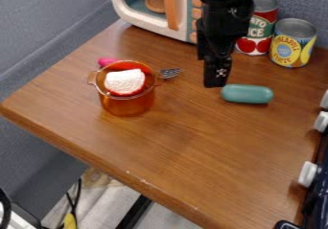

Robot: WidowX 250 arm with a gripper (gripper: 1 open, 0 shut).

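The black gripper hangs in the upper middle of the camera view, just left of a teal cylinder lying on the wooden table. Whether its fingers are open or shut is unclear. An orange pot with a white, red-edged item inside stands to the left. A silver fork lies between pot and gripper, and a pink object lies behind the pot.
A toy microwave stands at the back, with a red tomato can and a yellow can to the right. A dark stove with white knobs is at the right edge. The front middle is clear.
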